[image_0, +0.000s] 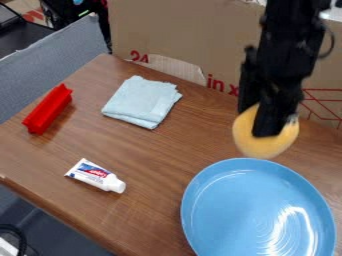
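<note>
My black gripper (269, 116) is at the upper right, shut on a round yellow object (263, 140) that hangs just above and behind the blue plate (245, 215). The gripper hides part of the yellow object, and its fingertips are blurred. The plate lies empty at the lower right of the wooden table.
A red object (47, 110) lies at the left edge of the table, a folded light blue cloth (139, 100) at the back, and a toothpaste tube (95, 176) at the front left. A cardboard panel (174, 35) stands along the back. The table's middle is clear.
</note>
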